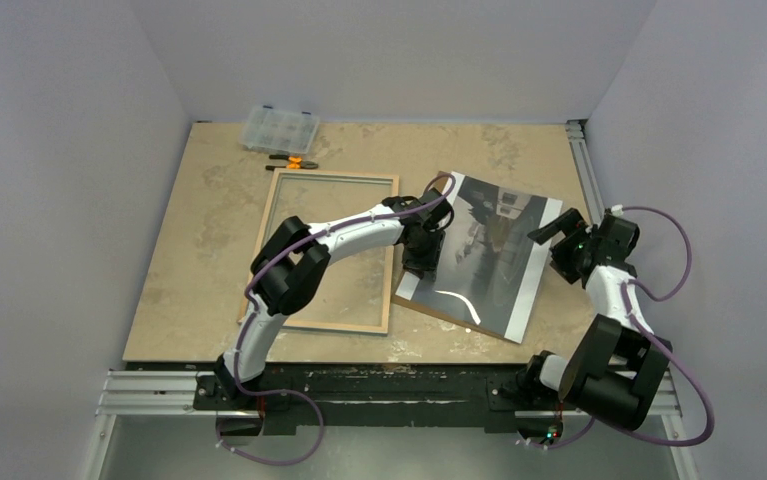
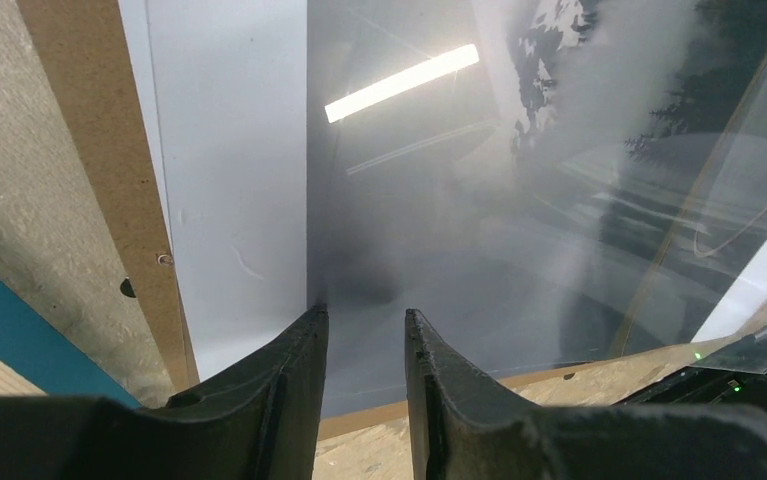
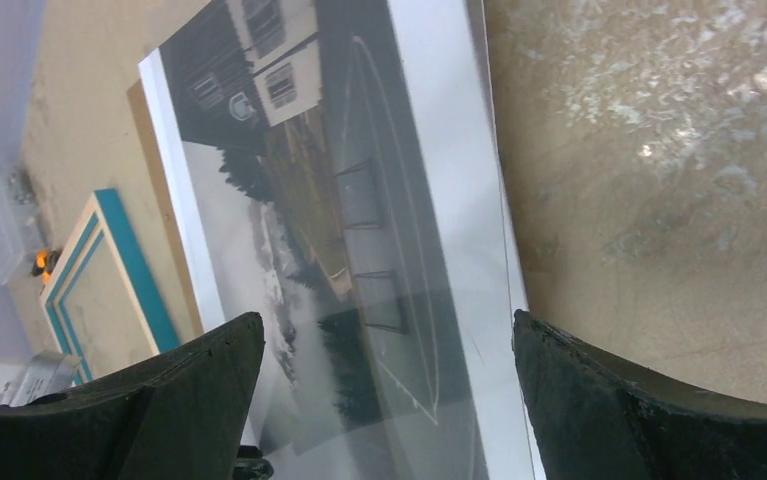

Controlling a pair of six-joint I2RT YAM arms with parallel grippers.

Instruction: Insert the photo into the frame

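Note:
The photo (image 1: 489, 250), under clear glossy sheeting on a brown board (image 2: 109, 150), lies at the table's right, slightly turned. My left gripper is over its left part, fingertips close together with a small gap; whether anything is between them is unclear. My right gripper stands open over the photo's right white border, nothing seen between its fingers. The empty wooden frame (image 1: 391, 300) lies left of the photo, partly covered by my left arm.
A clear compartment box (image 1: 281, 128) and orange-handled pliers (image 1: 294, 163) lie at the back left. The table's left side (image 1: 179, 260) is otherwise clear. Walls border the back and both sides.

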